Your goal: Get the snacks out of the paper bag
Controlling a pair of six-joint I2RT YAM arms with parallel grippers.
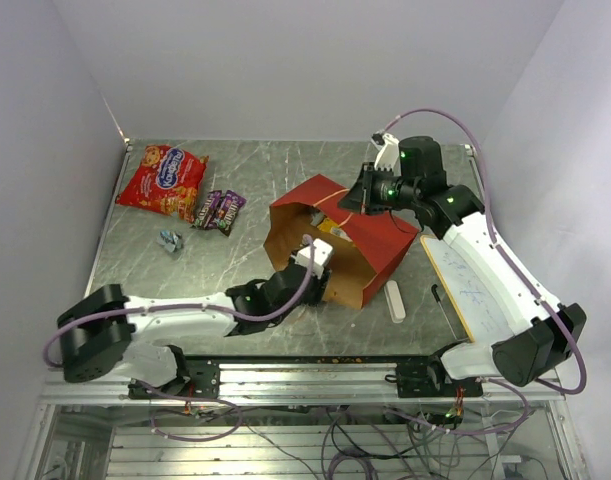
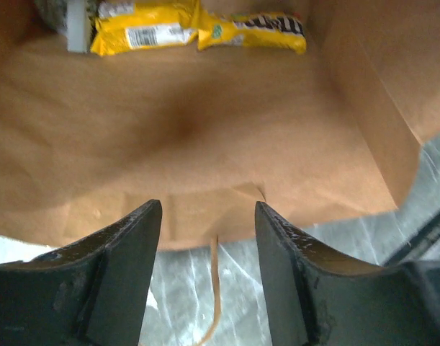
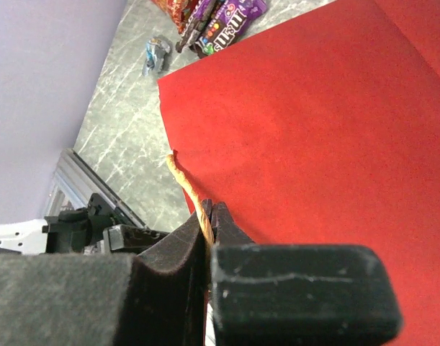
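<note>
The red paper bag (image 1: 370,240) lies on its side with its brown mouth toward the lower left. Deep inside, yellow snack packs (image 2: 151,27) show in the left wrist view, with a grey, partly cut-off item beside them. At the bag's mouth, my left gripper points inward, fingers apart and nothing between them; the packs lie well ahead of its fingertips. Above the bag's upper side, my right gripper is shut on the tan cord handle (image 3: 181,176), which runs between its fingertips.
On the left of the table lie a large red snack bag (image 1: 165,181), two dark purple packs (image 1: 219,211) and a small grey-blue pack (image 1: 171,240). A white bar (image 1: 394,301) and a whiteboard (image 1: 472,285) are right of the paper bag. Bare table lies at the left front.
</note>
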